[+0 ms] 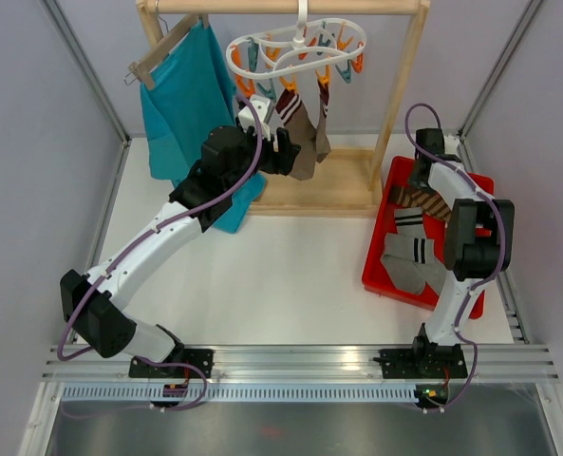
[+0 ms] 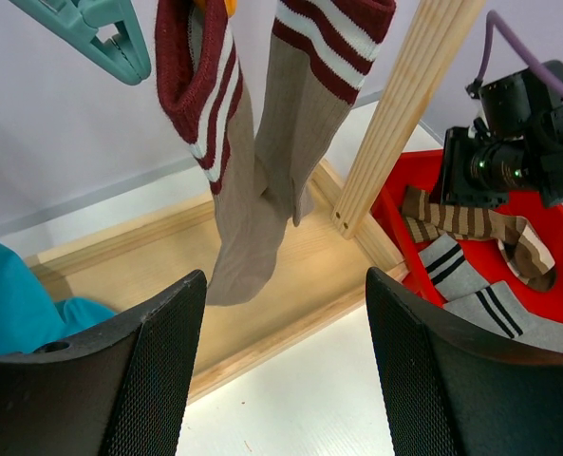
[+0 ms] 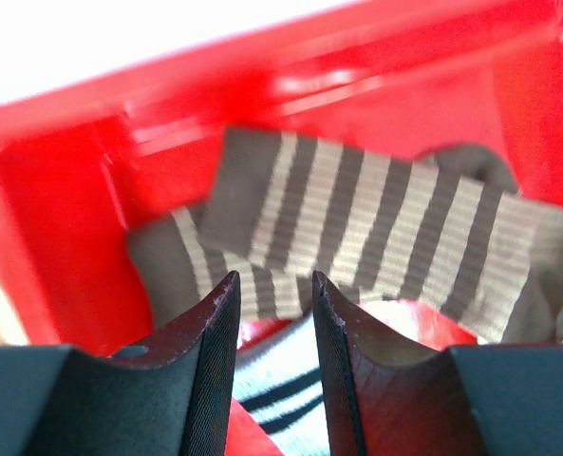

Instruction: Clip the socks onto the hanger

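Two brown socks, the left one [image 1: 298, 133] and the right one [image 1: 323, 123], hang from clips on the white oval hanger [image 1: 235, 47]. Facing them, my left gripper stands open, with nothing held. Inside the red bin [image 1: 374, 249] lies a brown striped sock [image 3: 357, 223], partly folded over at its right end. Above it, my right gripper is part open; its fingers appear clear of the fabric. Grey socks [image 1: 409, 258] with dark stripes lie nearer the bin's front.
Blue cloth [image 1: 191, 104] hangs at the left of the wooden rack [image 1: 398, 90], beside my left arm. Several orange and teal clips [image 1: 344, 71] ring the hanger. White table [image 1: 300, 275] is bare between the arms.
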